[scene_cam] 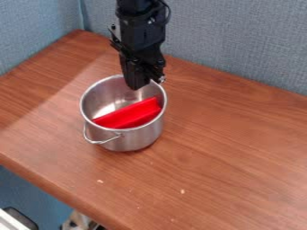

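Observation:
A steel pot (122, 138) with wire handles stands on the wooden table, left of centre. Inside it lies a long red object (128, 115), resting low across the pot. The black gripper (140, 79) hangs over the pot's back rim, above the red object and apart from it. How far its fingers are open is hard to make out in this view; nothing red is between them.
The wooden table (228, 153) is clear to the right and front of the pot. Grey-blue padded walls (240, 40) bound it at the back and left. At the bottom left, some dark and light items sit below the table's edge.

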